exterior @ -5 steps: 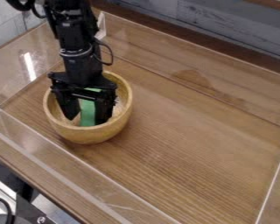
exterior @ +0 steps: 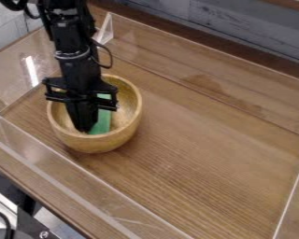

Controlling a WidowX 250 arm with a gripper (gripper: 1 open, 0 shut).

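The black robot arm reaches down from the upper left into a yellow-tan bowl (exterior: 112, 140) on the wooden table. My gripper (exterior: 79, 121) is low inside the bowl at its left half, beside a green object (exterior: 104, 119) that lies in the bowl and is partly hidden by the arm. The fingertips are dark and overlap, so I cannot tell from the view whether anything is between them.
The wooden table (exterior: 215, 159) is clear to the right of the bowl and behind it. A white and grey wall (exterior: 227, 28) runs along the back. Dark cables hang at the lower left edge.
My gripper has shifted a little left and lower in the bowl over the last second. Less of the green object shows at the bowl's middle than a second ago.
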